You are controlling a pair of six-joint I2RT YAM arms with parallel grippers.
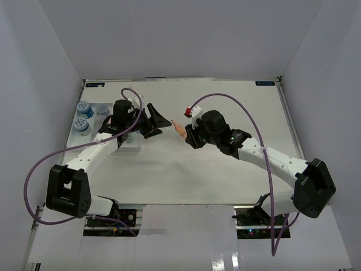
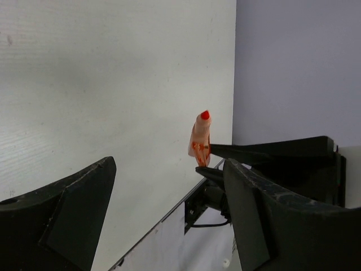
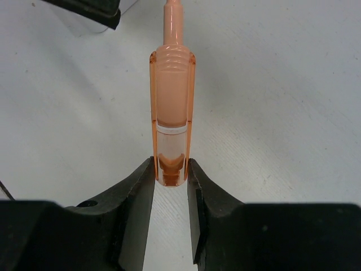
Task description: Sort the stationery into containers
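My right gripper is shut on the rear end of an orange pen-like item [image 3: 172,90] with a clear body and a narrow front. In the top view this orange item [image 1: 179,129] is held above the table, pointing left toward my left gripper [image 1: 163,125]. The left gripper's fingers [image 2: 79,212] stand apart with nothing between them. In the left wrist view the orange item [image 2: 201,135] shows its red tip, ahead of the left gripper and apart from its fingers. A white tray [image 1: 134,149] lies on the left of the table, partly hidden by my left arm.
Blue-and-white round containers [image 1: 82,125] stand in the tray's left part. A clear container [image 1: 103,109] is near its back. The table's middle and right are bare, and grey walls [image 1: 39,73] enclose the sides and back.
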